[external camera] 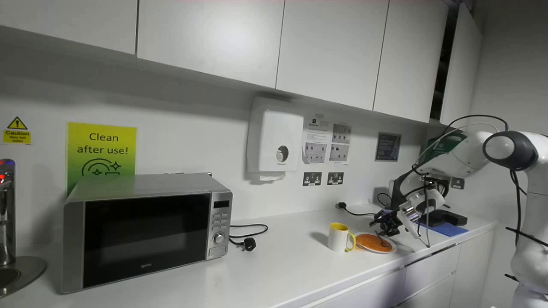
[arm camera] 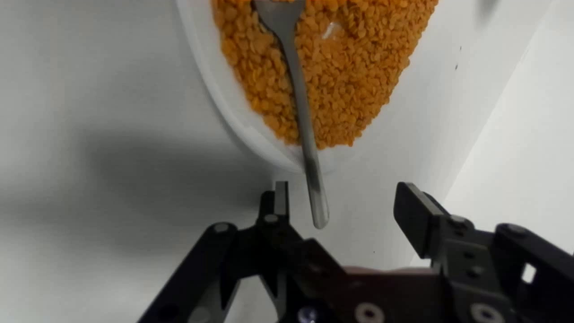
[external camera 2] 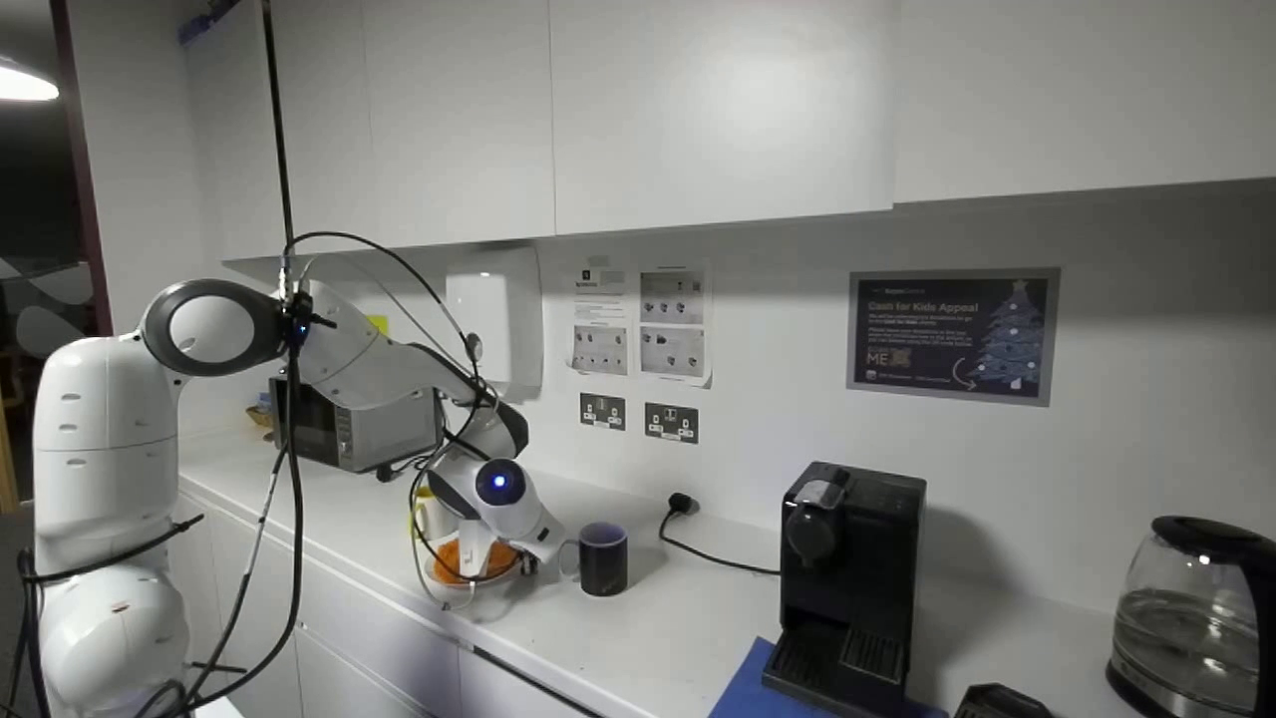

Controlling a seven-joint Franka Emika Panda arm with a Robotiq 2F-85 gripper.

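Note:
A metal fork (arm camera: 301, 99) lies across a white plate (arm camera: 253, 134) heaped with orange lentils (arm camera: 350, 70), its handle sticking out past the rim. In the wrist view my gripper has its two black fingers apart, and the tip of the fork handle shows in the gap, nearer the left finger (arm camera: 280, 202). Neither finger touches the handle. From the first exterior view, the gripper (external camera: 384, 225) hangs just over the right side of the plate (external camera: 394, 248). The plate is partly hidden behind the arm in the second exterior view.
Left of the plate stands a white mug with yellow inside (external camera: 338, 238). A black mug (external camera 2: 603, 560) is close to the wrist. Farther along are a coffee machine (external camera 2: 843, 574) and glass kettle (external camera 2: 1196, 622). A microwave (external camera: 149, 231) sits left; a black plug and cable lie on the counter between it and the mug.

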